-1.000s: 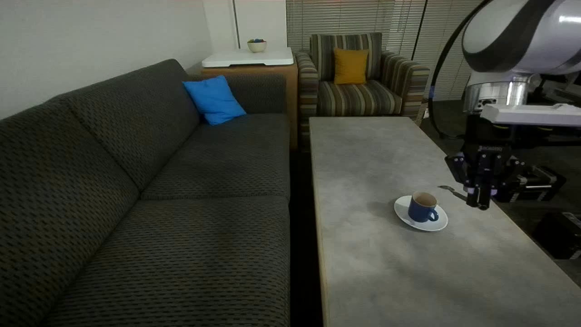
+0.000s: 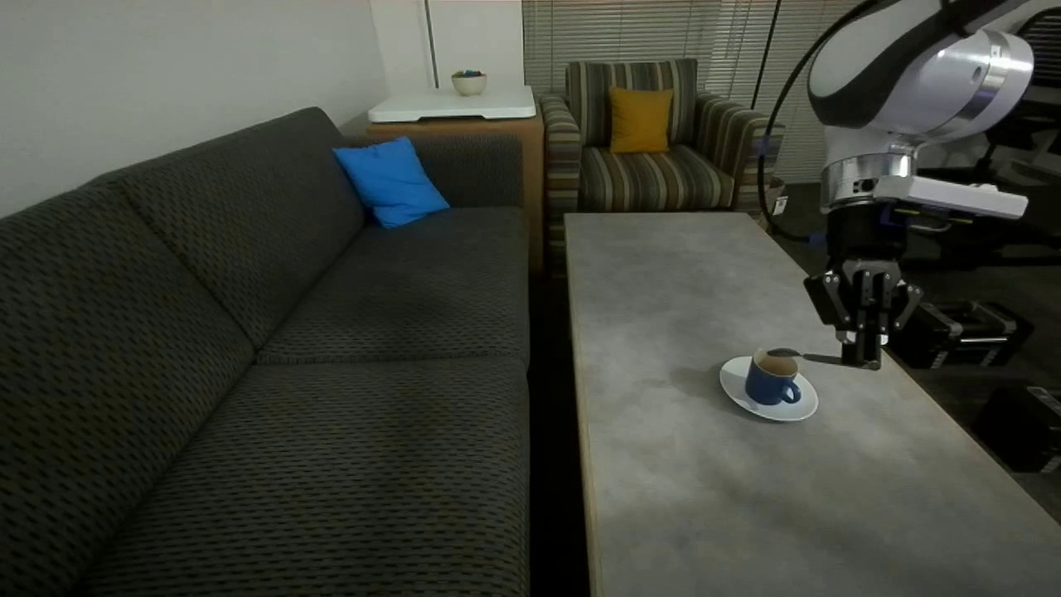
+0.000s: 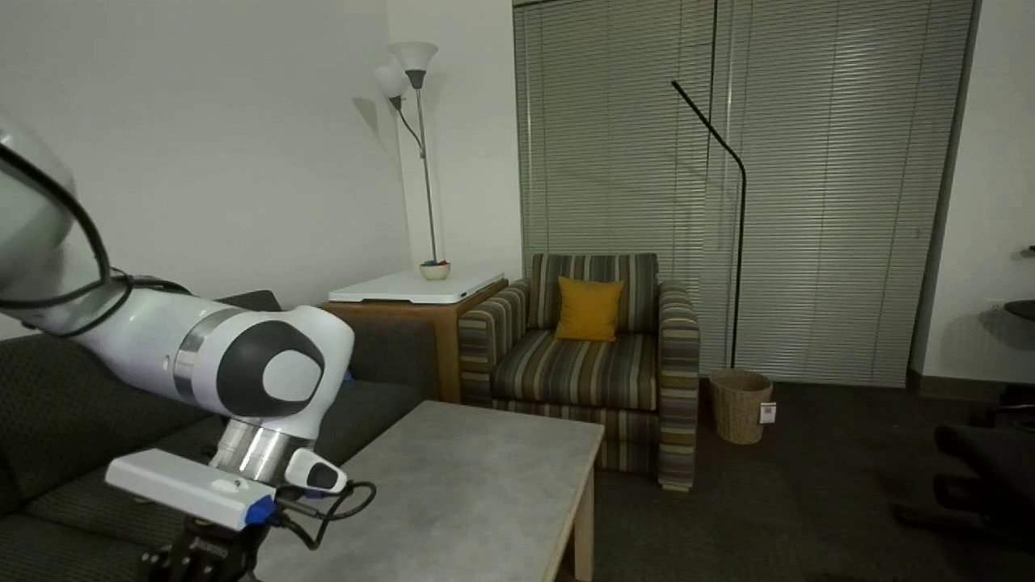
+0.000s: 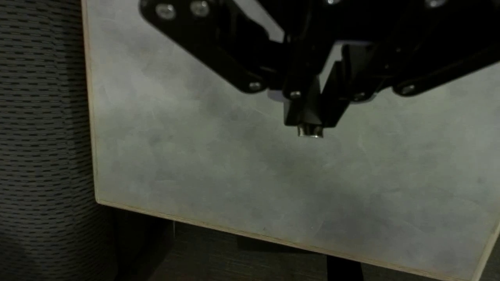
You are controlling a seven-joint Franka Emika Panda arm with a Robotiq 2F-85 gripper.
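A dark spoon (image 2: 827, 358) sticks out sideways from my gripper (image 2: 863, 350), which is shut on its handle. Its bowl end points left and, in exterior view 1, overlaps the rim of a blue cup (image 2: 766, 385); whether it hangs over the cup or behind it I cannot tell. The cup stands upright on a white saucer (image 2: 736, 390). In the wrist view a short metal end of the spoon (image 4: 310, 131) shows below the closed fingers (image 4: 300, 112); the cup is not in that view. Exterior view 2 shows only the gripper's upper part, with the fingers cut off.
The grey table (image 2: 676, 478) is otherwise bare, with clear surface around the saucer. A dark sofa (image 2: 398, 428) runs along its left side. Behind the far end sits a striped armchair (image 2: 651, 179). Black cases (image 2: 960, 333) lie on the floor to the right.
My gripper has moved left and slightly up in exterior view 1, carrying the spoon. Cup and saucer have not moved.
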